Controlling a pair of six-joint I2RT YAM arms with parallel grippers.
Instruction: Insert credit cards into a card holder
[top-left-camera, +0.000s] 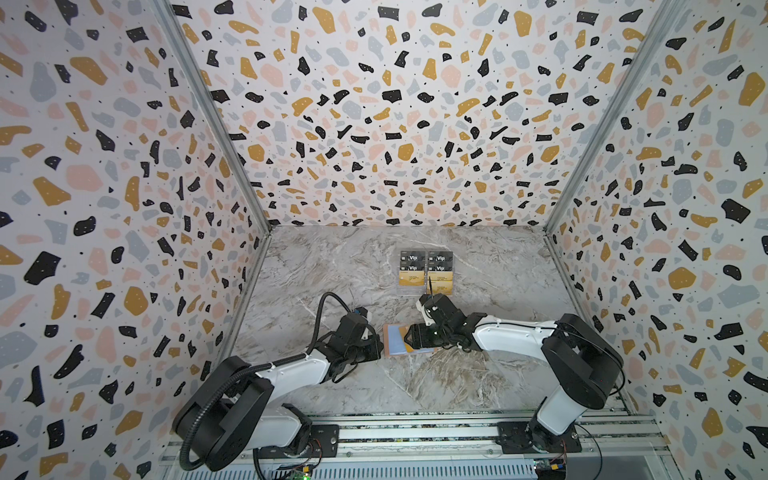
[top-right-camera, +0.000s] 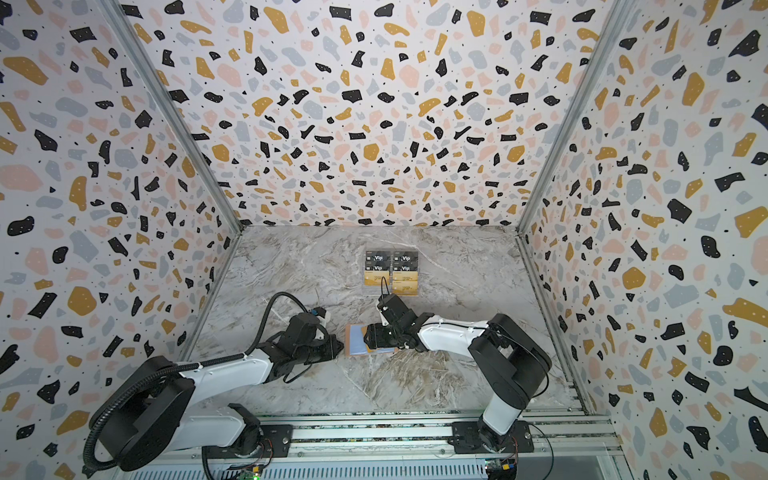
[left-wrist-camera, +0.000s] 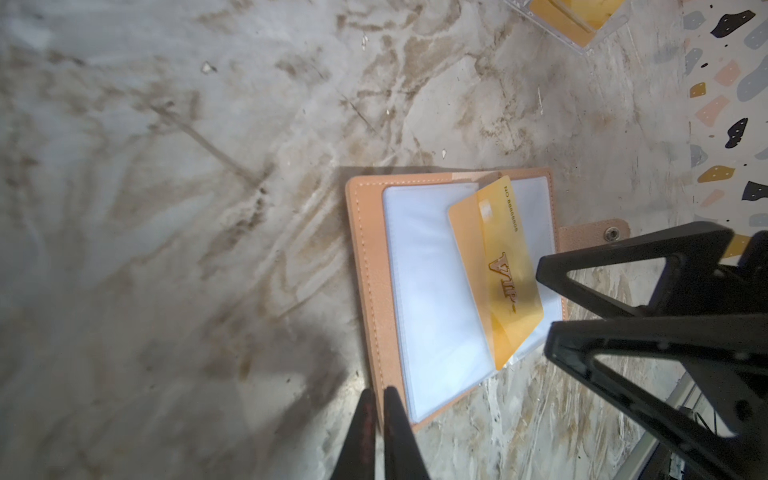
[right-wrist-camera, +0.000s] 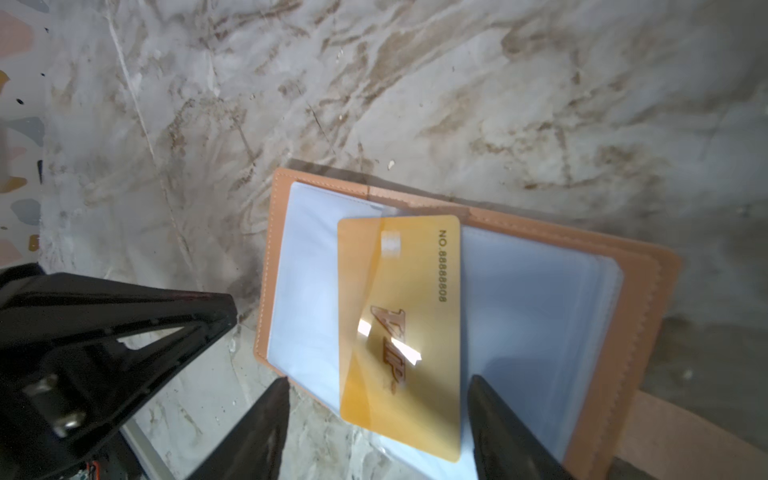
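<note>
An open tan card holder with clear white sleeves lies on the marble table, a gold VIP card in its pocket area. My right gripper hangs over it, fingers parted on either side of the card, apparently not gripping it. My left gripper is at the holder's left edge, its fingertips close together with a narrow gap and nothing clear between them. Behind, two clear trays hold black and gold VIP cards.
The marble table is clear at the back left and right. Patterned walls enclose three sides, and a metal rail runs along the front.
</note>
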